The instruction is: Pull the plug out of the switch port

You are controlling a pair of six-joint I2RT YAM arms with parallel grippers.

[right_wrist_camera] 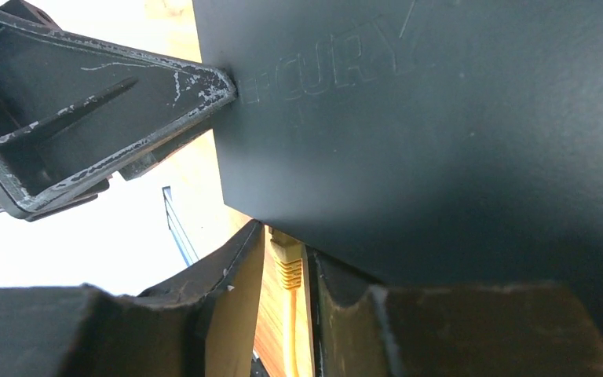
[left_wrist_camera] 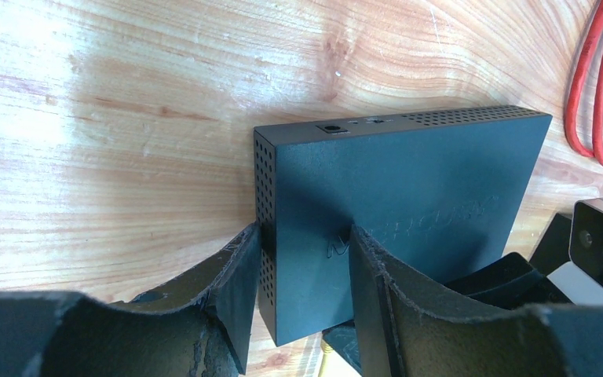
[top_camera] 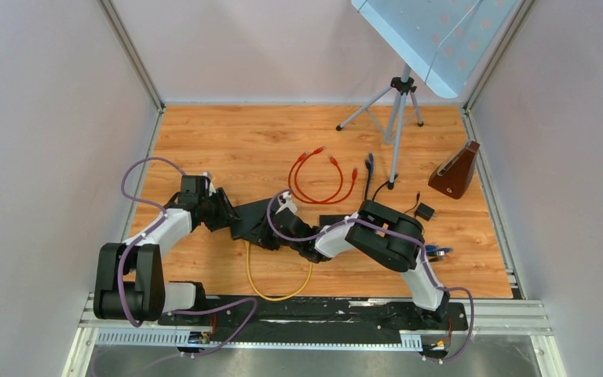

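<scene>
A dark switch lies left of centre. In the left wrist view my left gripper is shut on the switch's left end. My right gripper stands open at the switch's near edge in the right wrist view, with a yellow plug between its fingers at the port, below the switch's face. The yellow cable loops from the switch toward the front of the table.
Red cables lie behind the switch. Black and blue cables, a tripod, a small black block and a brown wedge-shaped object stand or lie to the right. The back left is clear.
</scene>
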